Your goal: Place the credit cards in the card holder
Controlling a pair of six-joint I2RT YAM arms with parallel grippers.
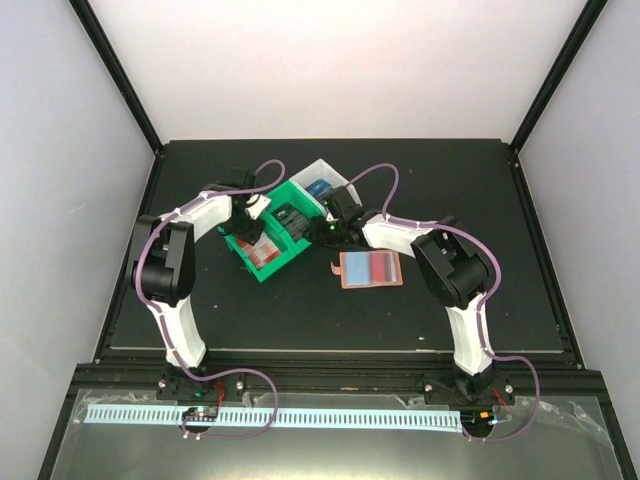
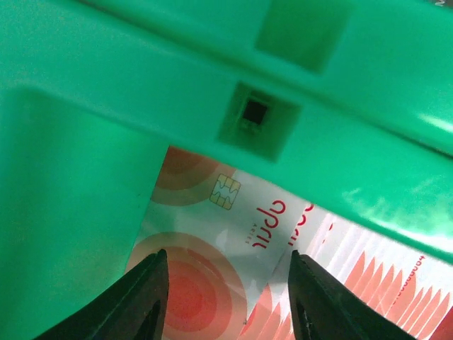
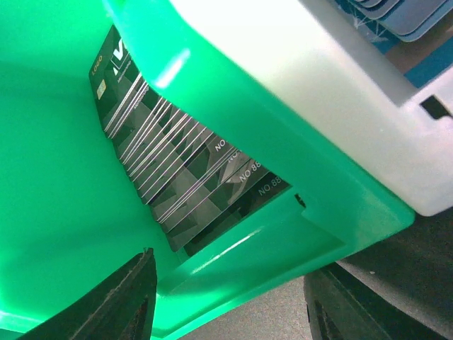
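Observation:
Red-and-white cards (image 2: 237, 234) lie fanned in one compartment of the green tray (image 1: 283, 256). My left gripper is open above them, its fingers apart with the cards seen beneath; no card is visibly clamped. Dark cards (image 3: 187, 163) lie overlapped in the neighbouring green compartment. My right gripper stands open at that tray's end, the green wall showing between its spread fingers; contact cannot be told. The pink card holder (image 1: 398, 270) lies on the table to the right, showing a blue part (image 1: 358, 268) and a red part (image 1: 377, 266).
A white tray (image 3: 340, 92) with blue cards (image 3: 421, 18) adjoins the green tray on its far right side. The black table (image 1: 290, 315) is bare in front of the trays, and around the holder apart from the right arm (image 1: 395, 235).

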